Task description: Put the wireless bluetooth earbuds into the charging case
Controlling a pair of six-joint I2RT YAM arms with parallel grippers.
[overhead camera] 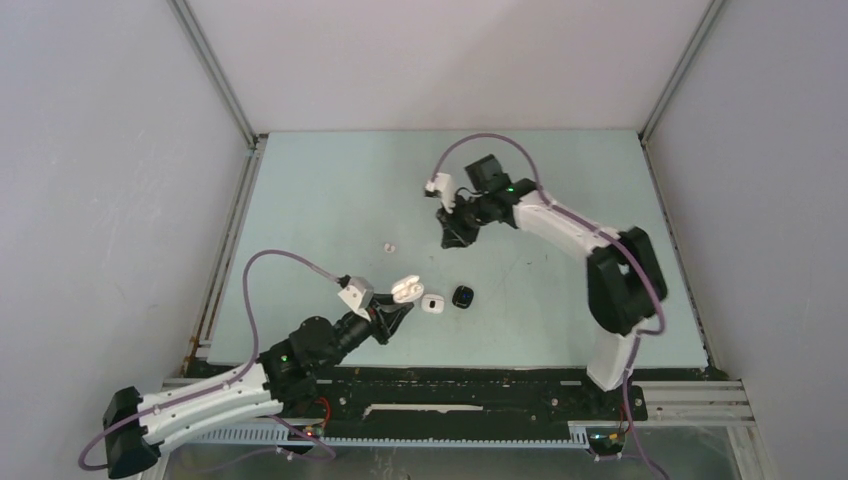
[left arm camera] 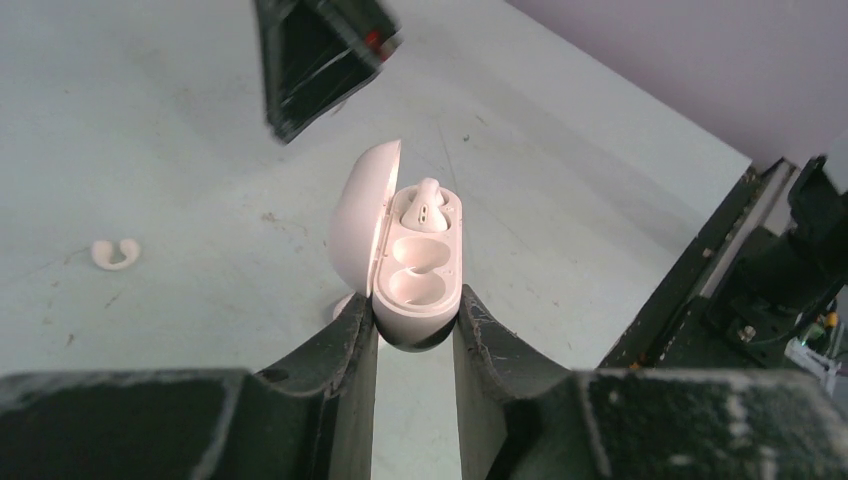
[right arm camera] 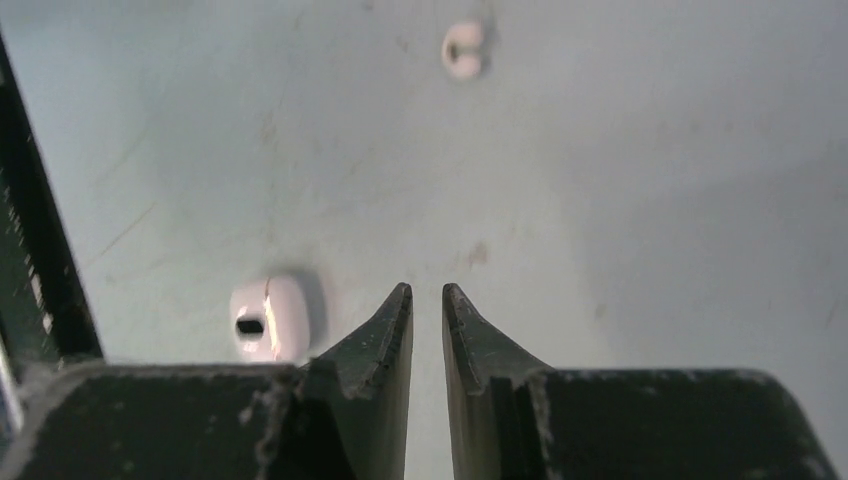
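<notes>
The white charging case (left arm camera: pixel 418 275) has its lid (left arm camera: pixel 362 215) swung up, and my left gripper is shut on its lower body. In its far well stands a white piece that looks like an earbud (left arm camera: pixel 425 208); the two nearer wells are empty. A second, C-shaped white earbud (right arm camera: pixel 463 50) rests on the table near the top of the right wrist view, also small in the top view. My right gripper is above the table, apart from that earbud, its fingertips slightly apart with nothing between them.
A small white box with a black mark (overhead camera: pixel 432 303) and a black one (overhead camera: pixel 462 297) lie side by side just right of the held case. Elsewhere the pale table (overhead camera: pixel 330 190) is mostly clear. A dark rail (overhead camera: pixel 450 390) runs along its front edge.
</notes>
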